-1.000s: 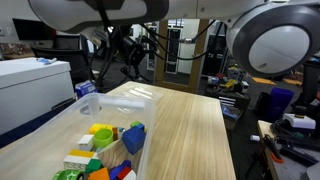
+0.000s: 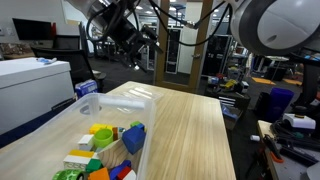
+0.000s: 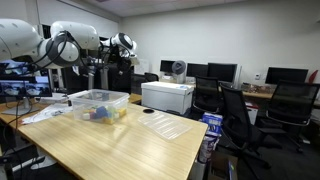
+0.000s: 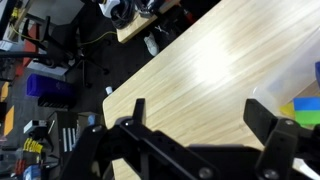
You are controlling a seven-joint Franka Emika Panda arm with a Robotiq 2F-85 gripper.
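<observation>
My gripper is open, with its two dark fingers wide apart and only bare table behind the gap in the wrist view. Exterior view 2 has it hanging high above the table, over the back of the clear plastic bin point(image 3: 75, 97). Colourful blocks lie in that bin; in exterior view 1 they include a blue block point(image 2: 134, 137), a yellow-green round piece point(image 2: 102, 136) and an orange block point(image 2: 99, 174). At the right edge of the wrist view, the bin's clear wall point(image 4: 285, 78) and a few coloured blocks show.
Much of the wooden table point(image 2: 190, 140) right of the bin is clear. A flat translucent sheet point(image 3: 168, 125) lies on it. Beyond the table stand a white cabinet point(image 3: 167, 96) and office chairs point(image 3: 245, 115).
Over the last second the arm has changed its pose, and the gripper seems to have risen slightly in exterior view 1. The bin and its blocks look unmoved.
</observation>
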